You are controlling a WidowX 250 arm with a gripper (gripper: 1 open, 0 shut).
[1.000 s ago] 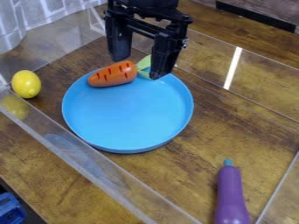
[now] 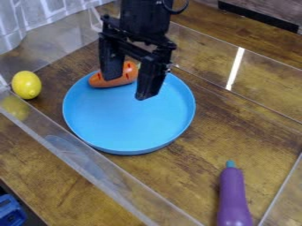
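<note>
My black gripper (image 2: 130, 69) is open above the back half of a round blue plate (image 2: 124, 119), its two fingers spread apart, one to the left and one to the right. An orange carrot toy (image 2: 109, 79) lies at the back left of the plate, partly hidden behind the gripper. A small light-green item behind it is mostly covered by the gripper.
A yellow lemon (image 2: 26, 84) lies left of the plate. A purple eggplant-like toy (image 2: 231, 196) lies at the front right. Clear plastic edges run along the left and lower left. The wooden surface to the right is mostly free.
My gripper has moved toward the front of the view and slightly left, now covering more of the plate and the light-green item. The objects have not visibly moved.
</note>
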